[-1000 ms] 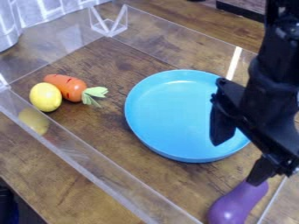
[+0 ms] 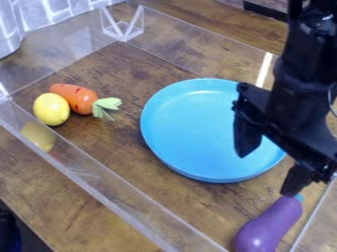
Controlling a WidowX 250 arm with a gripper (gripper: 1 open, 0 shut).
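Note:
My black gripper (image 2: 270, 157) hangs at the right, open, its fingers over the right side of a blue plate (image 2: 191, 126) and above the purple eggplant (image 2: 265, 228) at the lower right. The space between the fingers looks empty. An orange carrot (image 2: 75, 96) with a pale green top and a yellow lemon (image 2: 51, 110) lie side by side at the left.
Clear plastic walls (image 2: 93, 182) surround the objects on the wooden table (image 2: 46, 207). A grey-and-white checked cloth hangs at the top left corner. Bare wood lies between the carrot and the plate.
The gripper has shifted slightly left and up, showing more of the eggplant's upper end. The objects lie where they were.

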